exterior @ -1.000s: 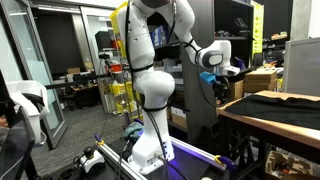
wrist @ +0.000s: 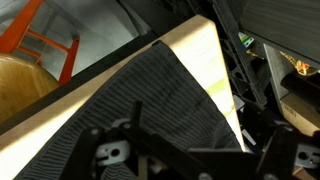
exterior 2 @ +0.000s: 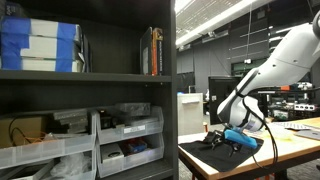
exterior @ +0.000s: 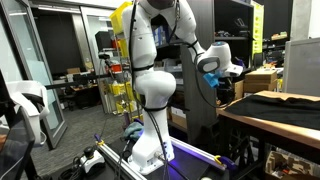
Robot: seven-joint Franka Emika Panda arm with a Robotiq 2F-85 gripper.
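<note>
A black cloth lies spread over the wooden table, with its far edge and corner visible against bare wood. Seen from the wrist, the ribbed dark cloth fills the middle of the picture, a few folds running across it. My gripper stands open over this cloth, its two fingers wide apart and nothing gripped between them. In the second exterior view the cloth is partly covered by the arm and hand. The exact gap between fingertips and cloth is hard to judge.
A dark shelf with grey bins stands beside the table. Cardboard boxes sit behind the arm. An orange stool frame shows past the table edge. A narrow strip of bare wood borders the cloth.
My wrist has come down and tilted somewhat over the table edge near the cloth. The cloth looks the same as before.
</note>
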